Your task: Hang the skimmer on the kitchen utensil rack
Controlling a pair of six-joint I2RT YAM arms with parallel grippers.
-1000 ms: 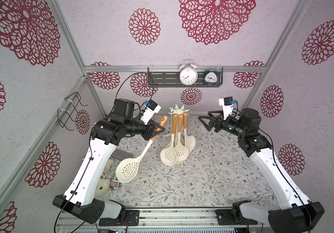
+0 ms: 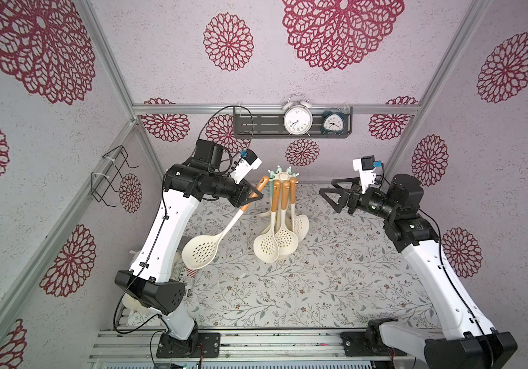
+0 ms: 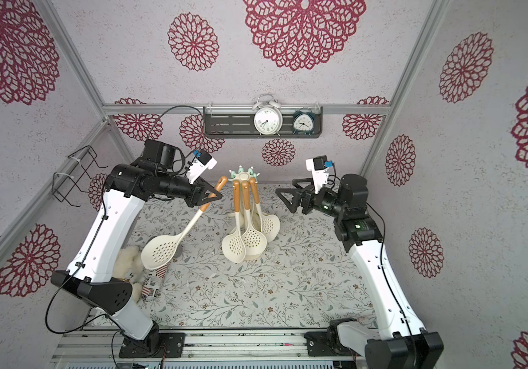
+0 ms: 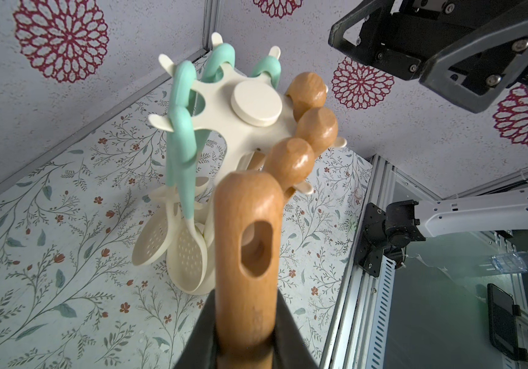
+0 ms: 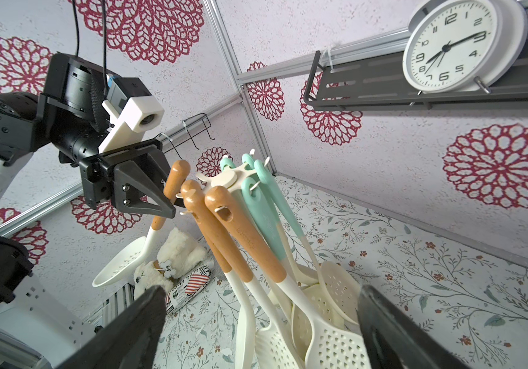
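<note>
A cream skimmer [image 2: 201, 251] with a wooden handle hangs tilted in the air, my left gripper [image 2: 253, 194] shut on its handle. The handle's top, with its oval hole, points up toward the utensil rack [image 2: 284, 176]. In the left wrist view the skimmer handle [image 4: 248, 246] stands in front of the rack's cream hub [image 4: 256, 104] and seems close to one of its pegs; whether they touch I cannot tell. My right gripper [image 2: 331, 195] is open and empty, to the right of the rack.
Several wooden-handled utensils [image 5: 245, 233] and mint-handled ones [image 5: 264, 209] hang round the rack. A shelf with two clocks [image 2: 297, 120] is on the back wall. A stuffed toy [image 5: 181, 252] lies at the left. The table's right side is clear.
My left gripper has moved up and slightly away from the front, carrying the skimmer nearer rack height. The right arm has shifted slightly right. The hanging utensils stayed still.
</note>
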